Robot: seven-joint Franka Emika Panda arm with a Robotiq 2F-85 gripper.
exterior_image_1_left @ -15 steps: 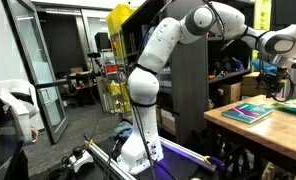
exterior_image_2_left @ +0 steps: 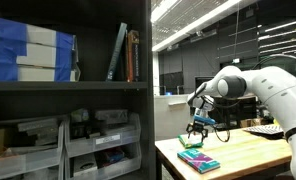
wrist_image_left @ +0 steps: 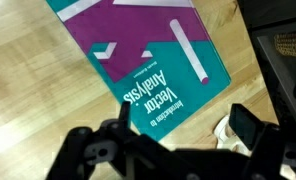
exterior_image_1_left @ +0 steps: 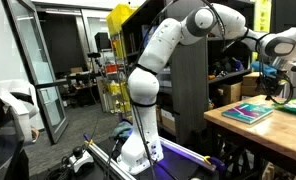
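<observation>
A teal and purple book [wrist_image_left: 163, 75] lies flat on the wooden table, its cover reading "Introduction to Vector Analysis" upside down in the wrist view. The same book [exterior_image_1_left: 247, 112] sits near the table's edge in exterior view 1, and the book [exterior_image_2_left: 198, 160] shows at the near corner in exterior view 2. My gripper is open, its dark fingers spread wide with nothing between them. In exterior view 1 the gripper [exterior_image_1_left: 279, 94] hangs above the table, to the right of the book.
A green and white item [exterior_image_2_left: 191, 141] lies farther back on the table. Tall dark shelving [exterior_image_2_left: 103, 60] with books and plastic bins stands to the left in exterior view 2. Bare wooden tabletop [wrist_image_left: 33, 110] borders the book.
The hand has shifted slightly above the table in exterior view 1. The book stays where it was.
</observation>
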